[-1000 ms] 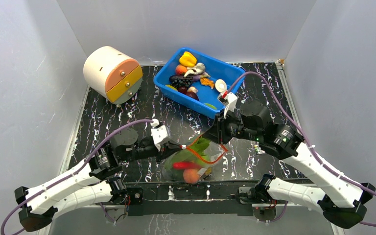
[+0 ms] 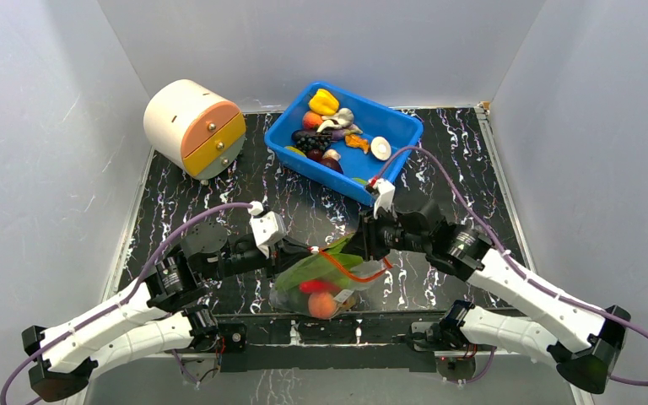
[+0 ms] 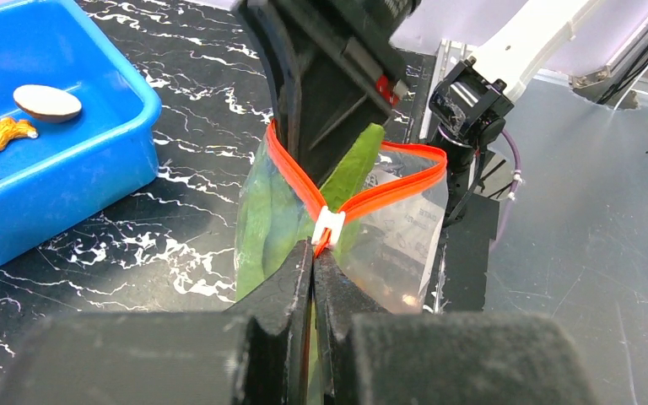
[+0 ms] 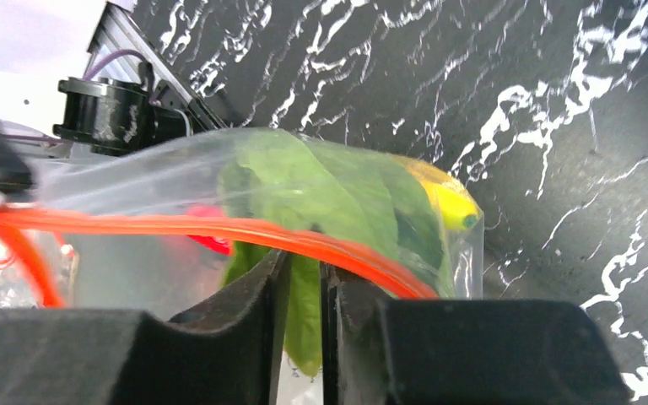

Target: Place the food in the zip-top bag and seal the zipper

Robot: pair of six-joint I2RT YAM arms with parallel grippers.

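Note:
The clear zip top bag (image 2: 369, 272) stands at the table's front edge, its orange zipper (image 3: 405, 186) spread apart. Inside it are a green leafy vegetable (image 2: 310, 272), a red pepper (image 2: 317, 286), a round orange food (image 2: 322, 305) and something yellow (image 4: 454, 207). At the zipper's end, by the white slider (image 3: 328, 228), my left gripper is shut on the strip. My right gripper reaches down at the bag's mouth, fingers a little apart. Green leaf shows in the gap between them; a firm hold on it is not visible.
Behind the bag sits a blue bin (image 2: 405, 120) with several play foods. A round drawer box (image 2: 177, 118) occupies the back left. Marble tabletop (image 2: 439, 181) lies bare to the right of the bin.
My right gripper has come lower and slightly left, down to the bag's mouth. The left gripper has shifted slightly left with the zipper's end, and the bag's lower part sits slightly further left.

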